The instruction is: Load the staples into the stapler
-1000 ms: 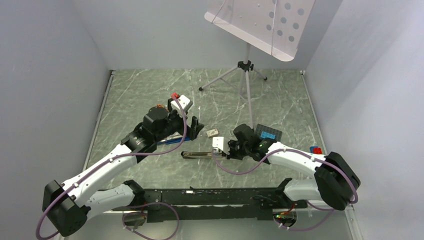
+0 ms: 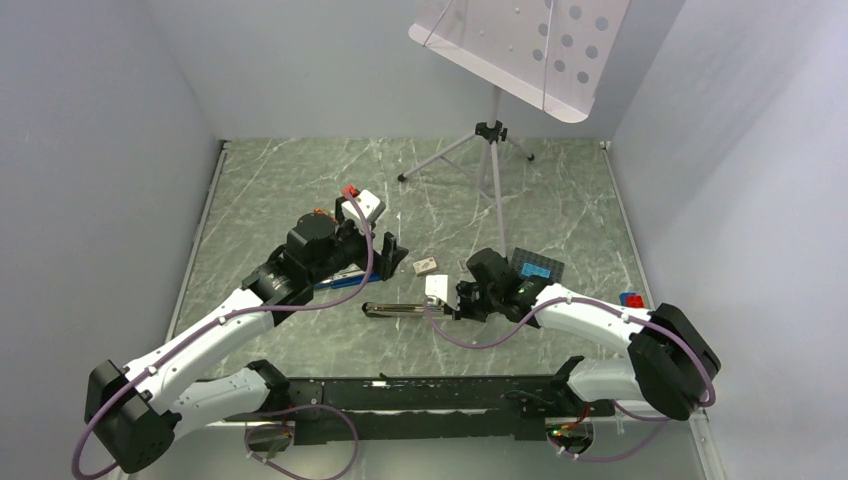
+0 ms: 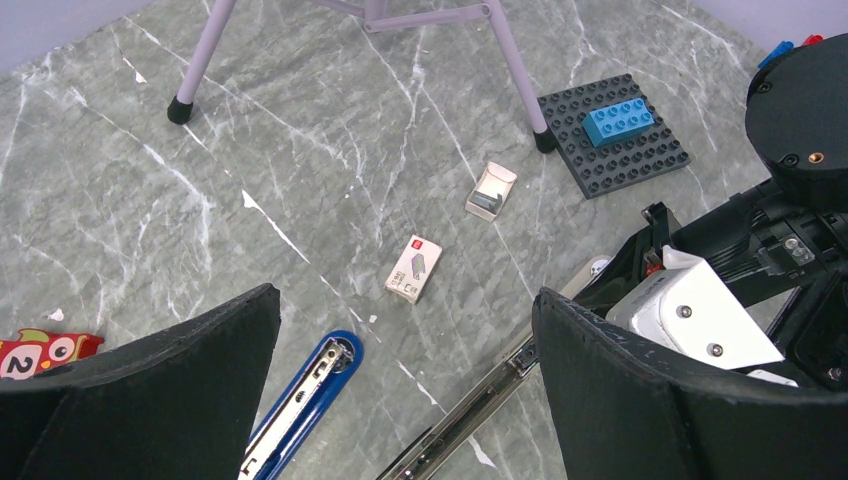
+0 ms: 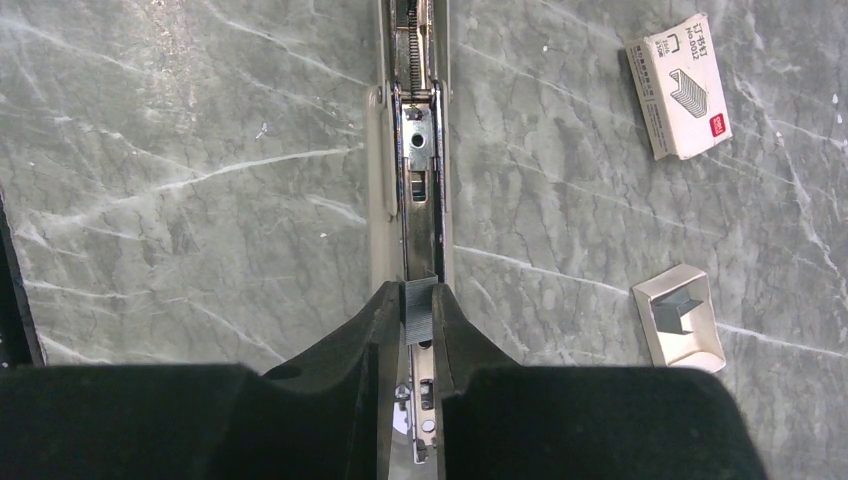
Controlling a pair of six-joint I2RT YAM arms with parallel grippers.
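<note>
In the right wrist view the stapler [image 4: 421,235] lies opened up, its long metal channel facing the camera. A short strip of grey staples [image 4: 419,315] sits at the channel, between the fingertips of my right gripper, which is shut on it. Whether the strip rests fully down in the channel cannot be told. My left gripper stands open above the table, nothing between its fingers. The blue tray-like stapler part [image 3: 305,405] lies below it. A closed staple box [image 3: 414,268] and an opened one [image 3: 491,191] with grey staples rest beyond the stapler.
A dark studded plate with a blue brick [image 3: 618,121] lies at the far right. The tripod stand's legs [image 3: 515,75] reach the table behind the boxes. A red toy block [image 3: 45,353] is at the left. Bare marble table [image 3: 300,150] surrounds these.
</note>
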